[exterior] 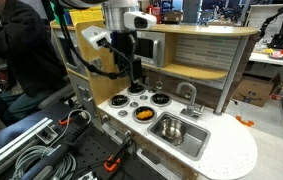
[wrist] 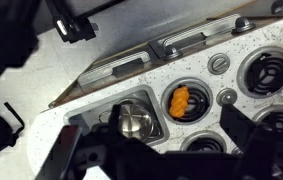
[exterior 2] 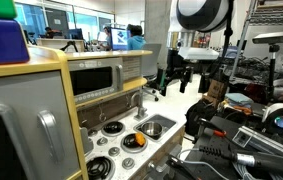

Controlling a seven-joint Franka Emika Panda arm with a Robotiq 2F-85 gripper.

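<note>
My gripper is open over the toy kitchen counter, with nothing between its dark fingers. In exterior view 1 it hangs from the arm well above the stove. An orange item [wrist: 179, 102], shaped somewhat like a carrot, lies on a front burner or in a shallow pan there; which one I cannot tell. Between the two fingers in the wrist view, it sits far below them. To its left there, a round metal pot [wrist: 136, 120] stands in the sink [wrist: 89, 118].
A curved faucet [exterior: 188, 92] rises behind the sink. The microwave [exterior: 139, 47] and wooden shelf [exterior: 196, 72] stand along the back. Round white counter space [exterior: 229, 150] to the right is clear. Loose cables [exterior: 56, 160] lie in front.
</note>
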